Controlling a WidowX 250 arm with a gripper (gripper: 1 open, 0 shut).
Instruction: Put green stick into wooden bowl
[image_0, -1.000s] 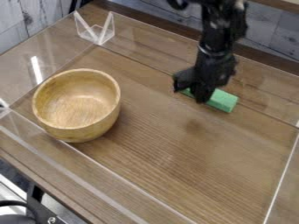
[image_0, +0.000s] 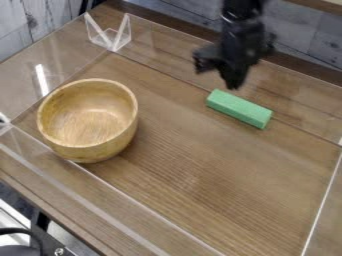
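Observation:
The green stick (image_0: 239, 108) lies flat on the wooden table, right of centre, slanting down to the right. At the left stands the light wooden bowl (image_0: 56, 120), its inside empty. My black gripper (image_0: 222, 70) is at the back, above and behind the stick and apart from it. Motion blur covers the fingers, so how far apart they stand is unclear. No held object shows at them.
A small clear wire-like or plastic piece (image_0: 110, 28) stands at the back left. Dark cables and hardware (image_0: 27, 225) fill the bottom-left corner beyond the table edge. Bare table (image_0: 201, 190) spreads across the front and between bowl and stick.
One second ago the gripper was down at the stick. It has since risen away toward the back. The stick rests on the table, lying just as it did before.

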